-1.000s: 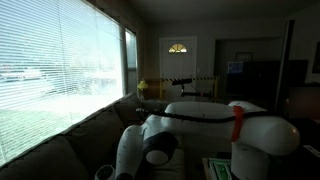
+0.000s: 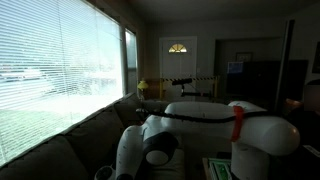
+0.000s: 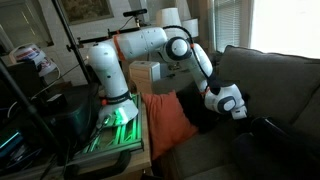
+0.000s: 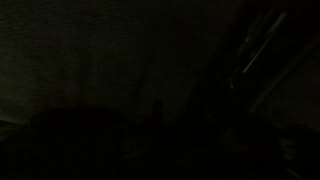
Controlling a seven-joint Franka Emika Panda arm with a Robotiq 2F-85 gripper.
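My white arm reaches from its base across to the couch (image 3: 229,58), its last section (image 3: 226,99) bent down low over the seat. The gripper at its end is lost in shadow beside a dark cushion (image 3: 285,140), so its fingers cannot be made out. Almost everything in the wrist view is black; a dim greyish surface (image 4: 90,50) fills the upper left, and faint light streaks (image 4: 262,42) cross the upper right. Whether anything lies between the fingers cannot be told. In exterior view 1 the arm's far end drops out at the bottom edge.
A reddish-brown cushion (image 3: 170,122) lies on the seat beneath the arm. The couch back (image 2: 60,152) runs below a bright window with blinds (image 2: 60,70). A lamp (image 3: 171,18) stands behind the arm. Bare seat shows in front (image 3: 200,155).
The arm looks unmoved in exterior view 1.
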